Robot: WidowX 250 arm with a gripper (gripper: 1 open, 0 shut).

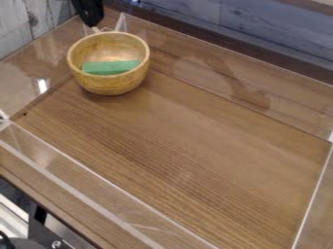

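Observation:
A yellow bowl (108, 86) sits on the wooden table at the upper left, near the back wall. A green rectangular block (111, 67) lies inside it. My dark gripper (92, 21) is at the top edge of the view, above and behind the bowl, mostly out of frame. Its fingers are too small and cut off to make out.
The wooden table (208, 156) is clear across the middle and right. A pale wall borders the left, a blue-grey panel the back right. Dark cables show at the lower left corner beyond the table's edge.

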